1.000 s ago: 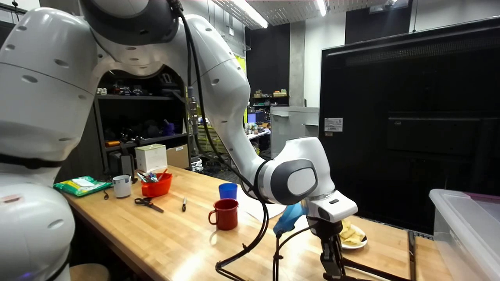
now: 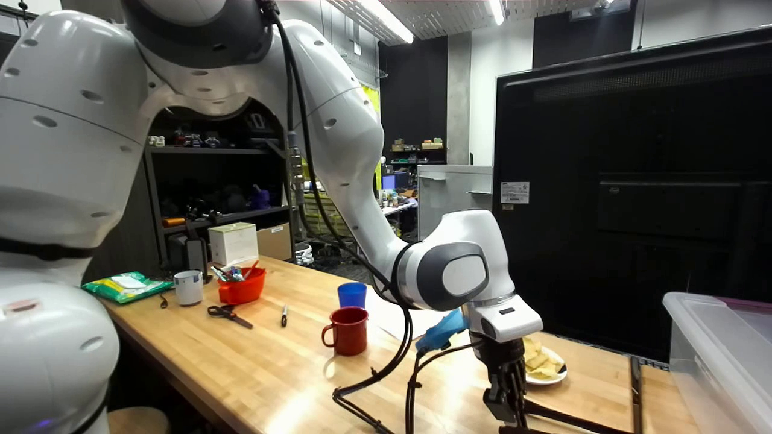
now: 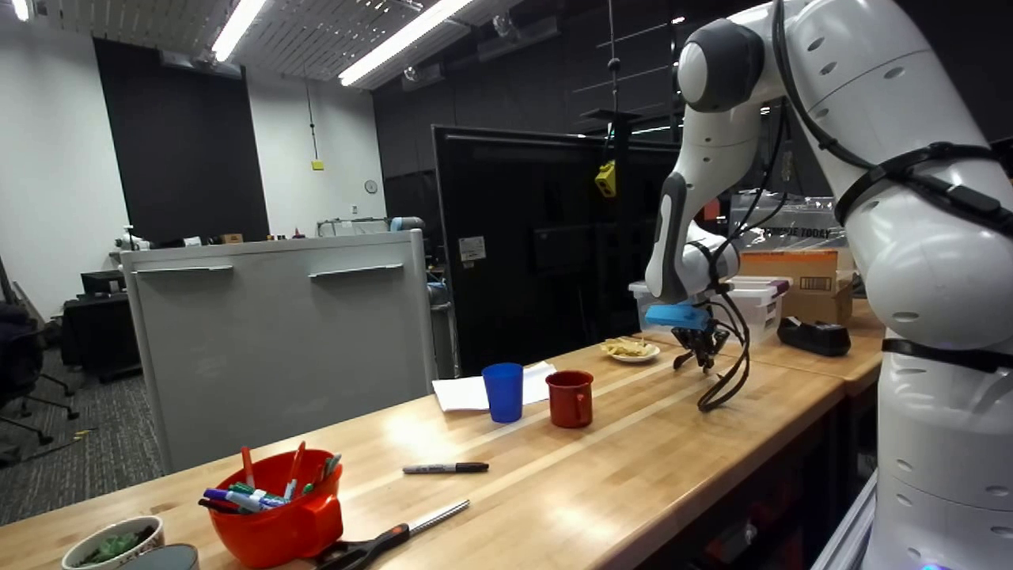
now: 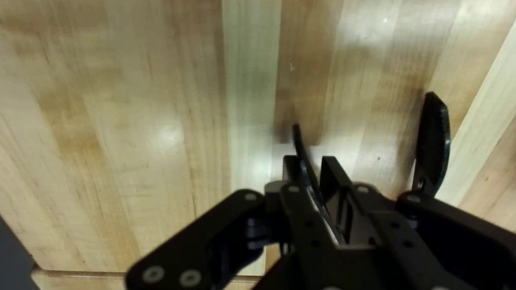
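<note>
My gripper points down, low over the table's right part, with its fingers shut. In the wrist view a slim dark tool with a metal strip [image 4: 300,145] shows along the line between the fingertips; whether it is clamped there I cannot tell. To its right a broader black piece [image 4: 431,140] lies beside the gripper, perhaps another part of the same tool. From exterior view 1, a black bar [image 2: 572,417] stretches right from the gripper [image 2: 510,416], whose tips are partly cut off by the frame edge.
A plate of chips [image 3: 631,351] sits close behind the gripper. A red mug [image 3: 570,399], a blue cup [image 3: 504,393], white paper [image 3: 462,393], a marker [image 3: 446,467], scissors [image 3: 389,538] and a red pen container [image 3: 285,527] stand farther off. A clear bin [image 2: 716,354] borders the right.
My gripper and wrist have shifted slightly left in exterior view 1 and turned a little. The mug, cup and plate have stayed put.
</note>
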